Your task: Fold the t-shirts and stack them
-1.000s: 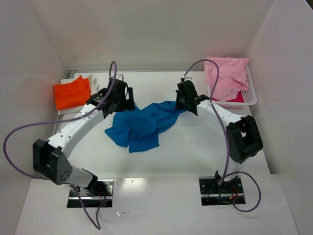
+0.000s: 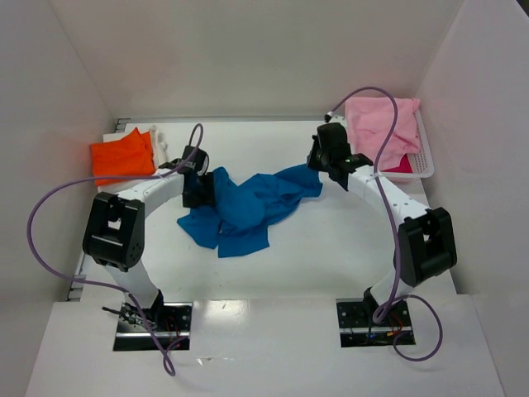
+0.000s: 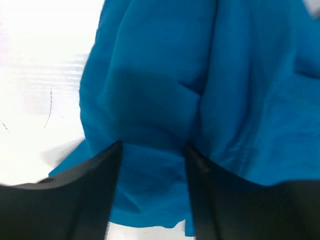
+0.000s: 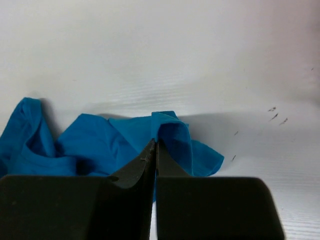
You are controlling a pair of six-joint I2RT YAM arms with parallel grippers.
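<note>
A crumpled blue t-shirt (image 2: 248,207) lies spread across the middle of the table. Above its left part, my left gripper is open, its two fingers well apart with blue folds beneath and between them. At the shirt's far right end, my right gripper is shut on a small pinch of the cloth, which rises in a fold at the fingertips. An orange folded shirt (image 2: 121,159) lies at the back left on white cloth.
At the back right, a white basket (image 2: 425,157) holds pink cloth (image 2: 384,131) and a darker red piece. Bare white table (image 2: 318,256) shows in front of the shirt and behind it.
My left gripper has come nearer to me, over the shirt's left part. The right gripper has shifted to the right and away, and the cloth's right end has moved slightly with it.
</note>
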